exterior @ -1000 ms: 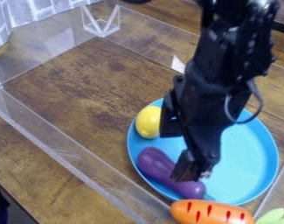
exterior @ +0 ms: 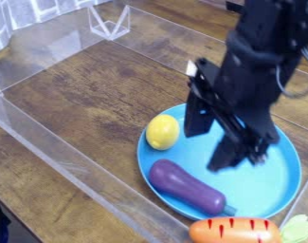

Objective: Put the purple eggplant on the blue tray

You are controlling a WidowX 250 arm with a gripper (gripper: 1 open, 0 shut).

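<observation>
The purple eggplant (exterior: 186, 184) lies on the blue tray (exterior: 280, 185), along its near left side, its stem end pointing to the lower right. My black gripper (exterior: 208, 145) is above the tray, clear of the eggplant and up and to the right of it. The fingers stand apart, so it is open, with nothing visible between them. The arm hides the tray's far right part.
A yellow lemon-like object (exterior: 163, 132) sits at the tray's left rim. An orange carrot (exterior: 232, 231) with red marks lies by the tray's near edge. A clear low wall (exterior: 81, 169) runs along the left; bare wood (exterior: 86, 100) lies inside it.
My gripper has come away from the eggplant, upward and back. The eggplant remains on the tray, more of it uncovered now. The lemon-like object and carrot look nearly unmoved.
</observation>
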